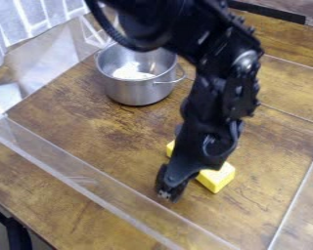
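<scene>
My black gripper (186,178) is low over the wooden table, open, at the near-middle of the camera view. A yellow block (217,178) lies on the table directly at the gripper, partly hidden behind it. I cannot tell whether the fingers touch the block.
A steel pot (136,88) with a white item inside stands at the back left. Clear plastic sheeting runs along the left side. The wooden table (81,146) is bare to the left of the gripper.
</scene>
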